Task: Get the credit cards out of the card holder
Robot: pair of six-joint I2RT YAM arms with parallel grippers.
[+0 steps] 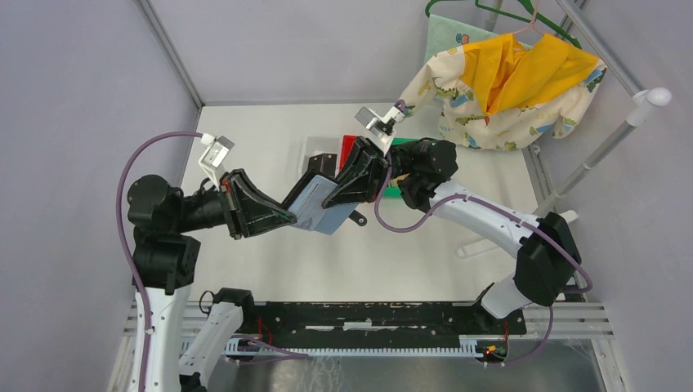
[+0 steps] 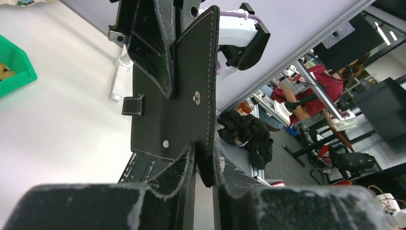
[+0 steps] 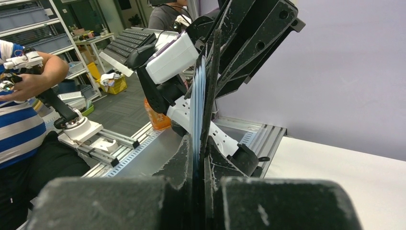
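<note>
Up off the table, the black card holder [image 2: 186,124] hangs tilted between my two grippers. Light blue cards [image 1: 310,204] show on its front side in the top view. My right gripper [image 1: 328,202] is shut on the holder together with the cards; in the right wrist view the stack of cards [image 3: 197,105] stands edge-on beside the dark leather. At the holder's lower corner, my left gripper has its fingertips slightly parted around the edge, with a narrow gap showing on one side. Whether the left fingers also reach any card is hidden.
Behind the grippers stand a clear tray [image 1: 314,147] with a dark object [image 1: 324,162] in it, a red item [image 1: 347,149] and a green bin [image 2: 16,67]. Clothes [image 1: 507,90] hang at the back right. The front of the white table [image 1: 327,273] is clear.
</note>
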